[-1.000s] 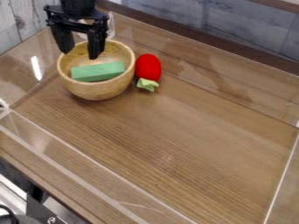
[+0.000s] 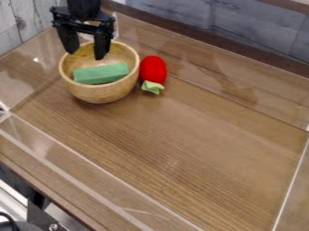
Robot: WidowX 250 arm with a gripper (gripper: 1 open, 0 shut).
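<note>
My dark gripper hangs at the upper left, open, over the rear of a tan round bowl. A green block lies in the bowl, in front of the gripper. Just right of the bowl sit a red oval object and a small pale green piece in front of it.
The wooden table is clear across the middle, right and front. A pale corrugated surface stands at the upper left behind the bowl. A small dark-edged round item shows at the bottom left corner.
</note>
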